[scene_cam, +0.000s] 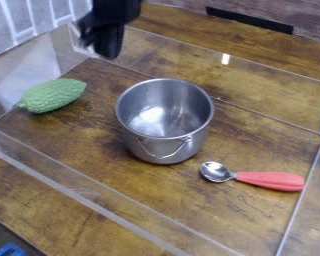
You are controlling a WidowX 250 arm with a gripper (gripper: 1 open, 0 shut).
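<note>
A green bumpy vegetable, like a bitter melon (52, 95), lies on the wooden table at the left, inside a clear-walled area. My dark gripper (96, 40) is raised above and a little to the right of it, blurred, with nothing visible hanging from it; its fingers are too blurred to read well, but it looks shut. A steel pot (163, 122) with a wire handle stands upright in the middle. A spoon with a red handle (267, 179) lies to the lower right of the pot.
Clear acrylic walls (310, 180) border the area on the table (83, 190). Bare wood lies in front of the pot and behind it to the right. A small blue object (5, 249) is at the lower left corner.
</note>
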